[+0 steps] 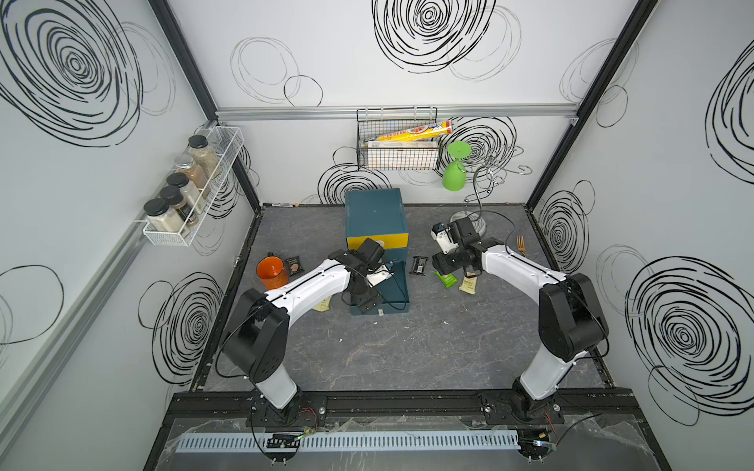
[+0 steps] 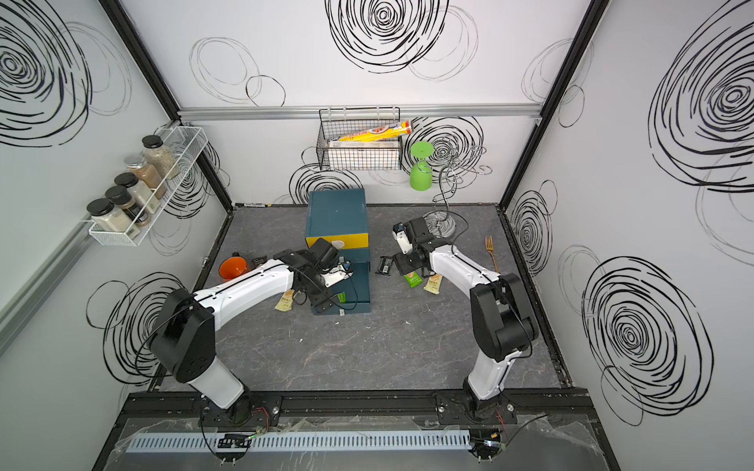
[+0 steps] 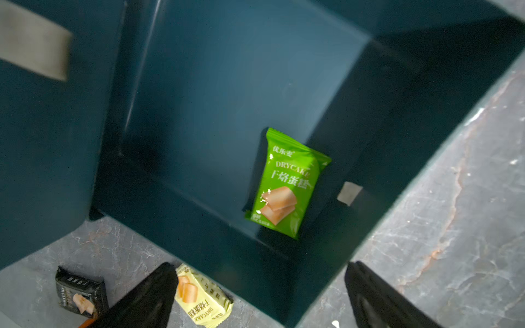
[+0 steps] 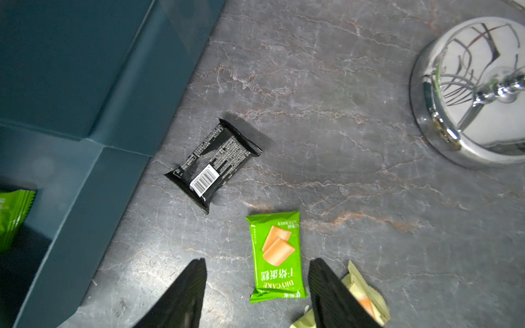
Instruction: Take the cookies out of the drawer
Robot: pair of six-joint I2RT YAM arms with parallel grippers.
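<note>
The teal drawer (image 3: 322,16) is pulled out, and one green DRYCAKE packet (image 3: 284,186) lies inside it near a corner. Over the drawer, my left gripper is open and holds nothing; its fingers do not reach the packet in the left wrist view. To the drawer's right, my right gripper hangs open above a second green packet (image 4: 277,257) on the table, nothing gripped. A black packet (image 4: 214,165) and a yellow packet (image 4: 363,300) lie near it. Left of the drawer are another yellow packet (image 3: 202,296) and a black packet (image 3: 82,291).
An orange mug (image 1: 271,271) stands at the left. A chrome round base (image 4: 437,104) and a fork (image 1: 521,245) are at the back right. The table's front middle (image 1: 400,353) is clear apart from small specks.
</note>
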